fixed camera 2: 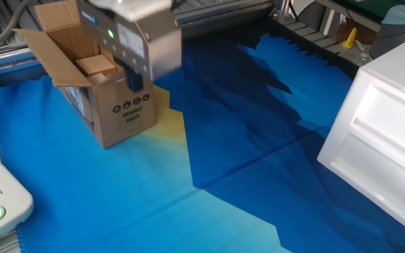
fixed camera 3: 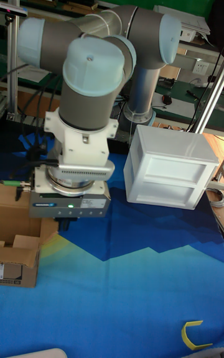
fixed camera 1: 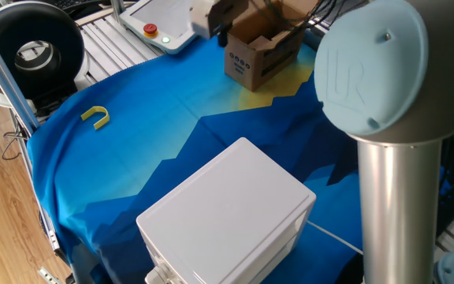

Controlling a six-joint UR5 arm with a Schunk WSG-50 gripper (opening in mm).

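My gripper (fixed camera 2: 133, 79) hangs in the air at the front side of an open cardboard box (fixed camera 2: 126, 116). Its dark fingers show as one narrow block in each view, so the fingers look shut, and nothing is seen hanging from them. In exterior view 3 the gripper (fixed camera 3: 64, 224) is beside the box's right edge. A smaller brown carton (fixed camera 2: 95, 65) lies inside the box. On the blue cloth, well away from the gripper, rests a yellow hook-shaped piece (fixed camera 1: 97, 117). A white drawer unit (fixed camera 1: 225, 209) stands on the cloth across from the box.
The arm's column (fixed camera 1: 400, 205) rises beside the drawer unit. A teach pendant (fixed camera 1: 160, 24) with a red button lies by the table edge near the box. Between box, yellow piece and drawer unit, the blue cloth (fixed camera 1: 144, 130) is bare.
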